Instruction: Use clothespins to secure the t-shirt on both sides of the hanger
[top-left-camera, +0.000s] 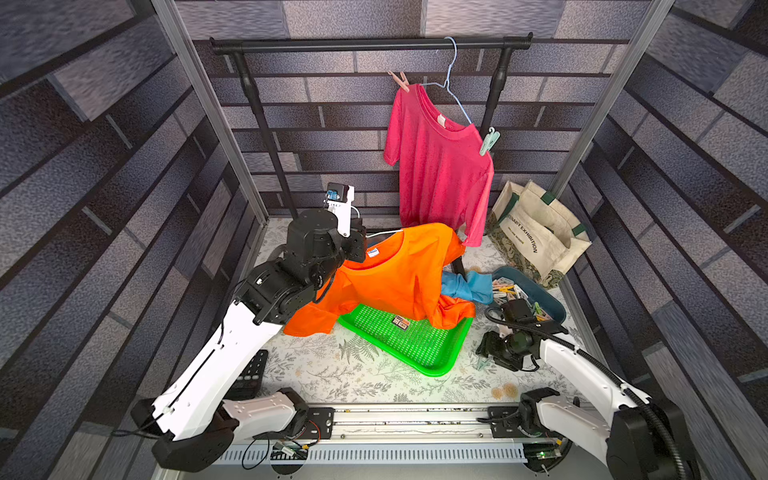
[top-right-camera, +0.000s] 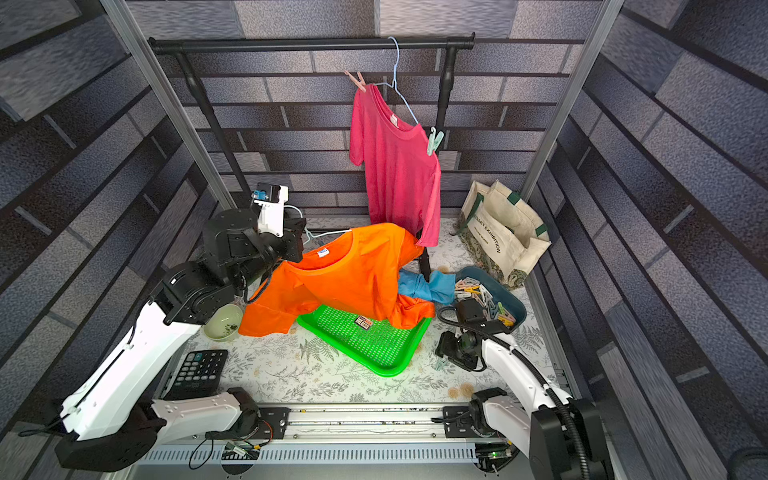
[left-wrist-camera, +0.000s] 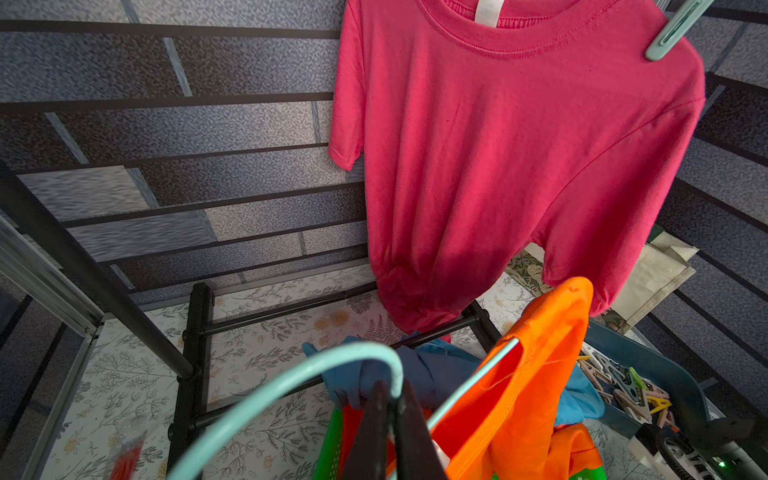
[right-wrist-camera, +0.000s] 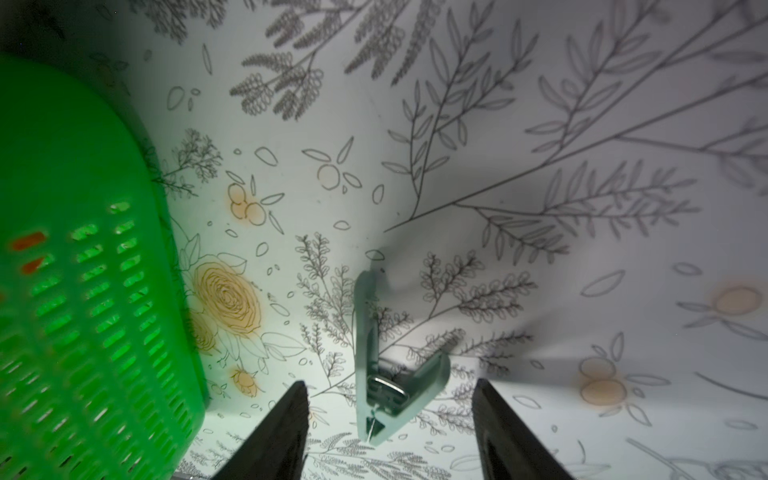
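Note:
An orange t-shirt (top-left-camera: 400, 268) is draped on a pale hanger (left-wrist-camera: 308, 374). My left gripper is shut on the hanger's thin wire near its hook and holds it up at the left of the table. Over the table at the front right, my right gripper stands open. A pale green clothespin (right-wrist-camera: 367, 340) lies on the tabletop between and just beyond its fingers, apart from both. More clothespins fill a dark blue bin (top-right-camera: 512, 302). No clothespin shows on the orange shirt's visible shoulders.
From the black rack (top-left-camera: 360, 45) hangs a pink t-shirt (top-left-camera: 440, 160) with a pink clothespin (top-left-camera: 400, 80) and a green clothespin (top-left-camera: 489, 141) on its shoulders. A green basket (top-left-camera: 424, 364) sits below the orange shirt, a cloth bag (top-left-camera: 536, 228) at the back right.

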